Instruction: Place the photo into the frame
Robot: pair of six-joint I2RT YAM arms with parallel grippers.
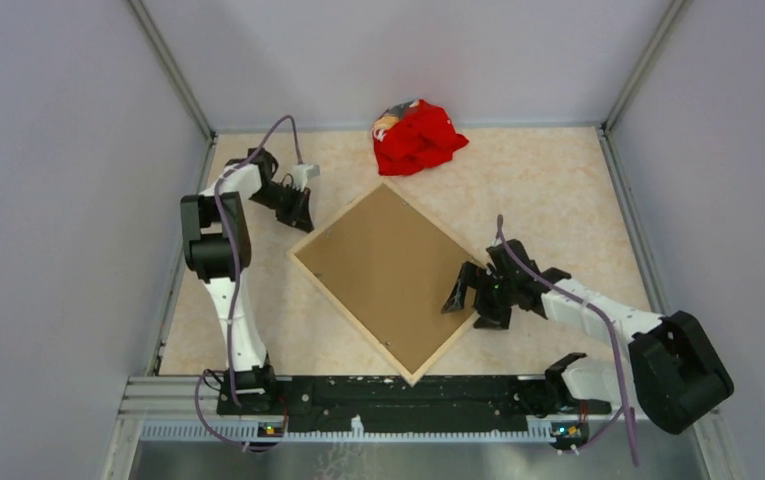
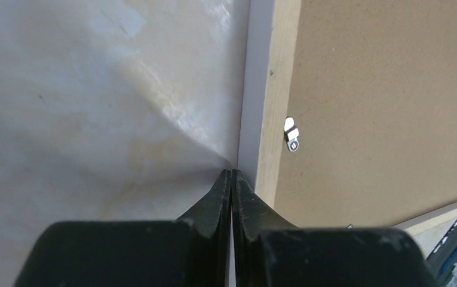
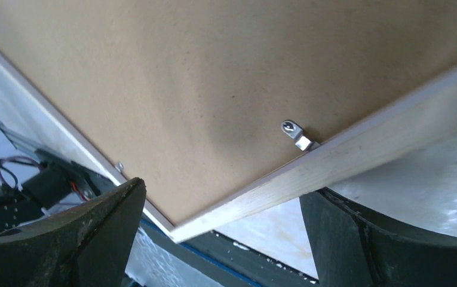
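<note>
The picture frame (image 1: 388,275) lies back side up, turned diagonally on the table, its brown backing (image 3: 214,113) inside the wooden rim. Small metal clips (image 2: 291,134) sit on the backing along the rim. No separate photo can be made out. At the frame's left corner my left gripper is shut, its fingertips together against the rim's outer side, with nothing showing between them. Open at the lower right side, my right gripper straddles the rim: one finger (image 3: 109,224) over the backing, the other (image 3: 333,227) outside. A clip (image 3: 297,134) lies between and beyond these fingers.
A crumpled red cloth (image 1: 418,138) lies at the back of the table, behind the frame. Bare table (image 1: 548,190) stretches to the back right. The frame's lowest corner reaches the dark front edge (image 1: 413,400).
</note>
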